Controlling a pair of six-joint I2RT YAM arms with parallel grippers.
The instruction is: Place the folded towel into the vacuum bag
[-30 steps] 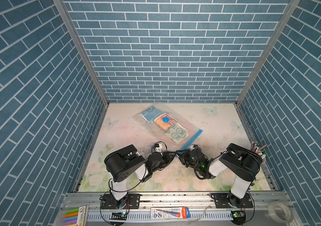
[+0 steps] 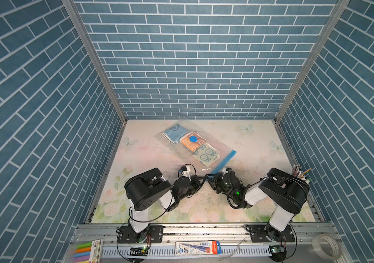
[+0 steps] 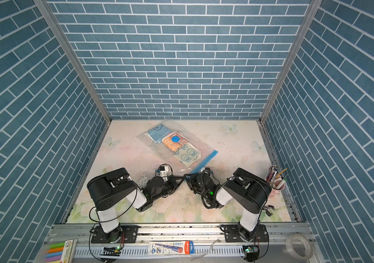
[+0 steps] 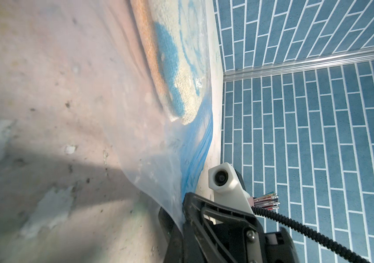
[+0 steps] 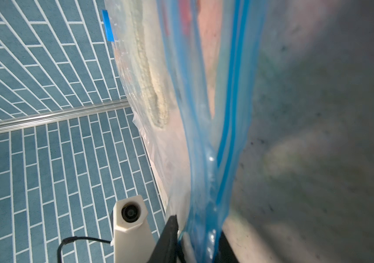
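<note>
The clear vacuum bag (image 2: 165, 132) lies diagonally on the table, with folded blue, orange and patterned cream towels (image 2: 206, 153) inside, under its plastic, and a round blue valve (image 2: 193, 139). Its blue zipper strip (image 2: 224, 160) runs toward both grippers at the near end. My left gripper (image 2: 202, 178) is shut on the bag's near corner, which runs into its fingertips in the left wrist view. Beside it, my right gripper (image 2: 210, 177) has the zipper end between its fingers; in the right wrist view these are blurred, and how tightly they close cannot be told.
A cup of pens and tools (image 3: 277, 184) stands at the table's right edge. Brick-patterned walls enclose the back and sides. The back corners of the table (image 2: 257, 131) are clear. A tape roll and boxes lie outside the front rail.
Both arms have shifted very slightly to the right over the last second. The bag and towels look nearly unchanged.
</note>
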